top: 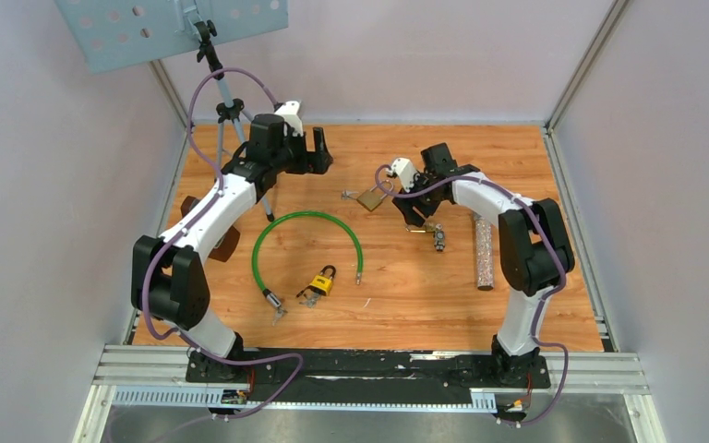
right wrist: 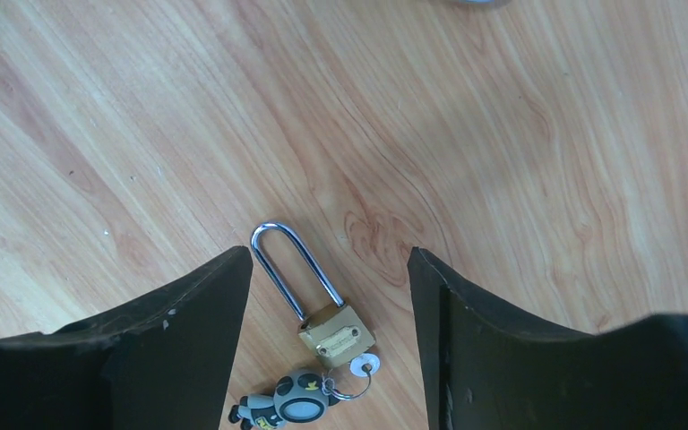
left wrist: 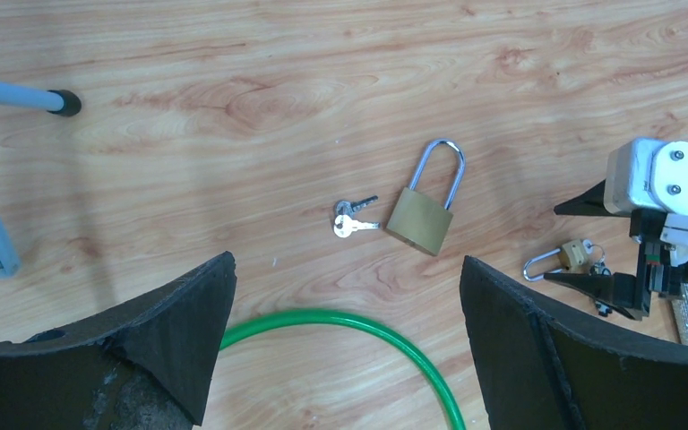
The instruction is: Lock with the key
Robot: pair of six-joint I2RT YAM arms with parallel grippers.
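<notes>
A large brass padlock (left wrist: 419, 220) with its long shackle lies at the table's back middle, beside two loose keys (left wrist: 355, 225). Further right rests a small brass padlock (right wrist: 337, 335), a key (right wrist: 365, 365) at its body and a figure-shaped keychain (right wrist: 301, 397) on the ring. My right gripper is above this small padlock, its fingers apart and empty. At the back left, well above the table, my left gripper (top: 321, 151) stands open with nothing between its fingers. A yellow padlock (top: 320, 282) with keys (top: 309, 299) lies toward the front.
A green cable lock (top: 309, 214) curves across the left middle, with keys near its black end. The glittery tube (top: 484, 251) lies at the right. Tripod legs (left wrist: 9, 94) stand at the back left. The front right of the table is bare.
</notes>
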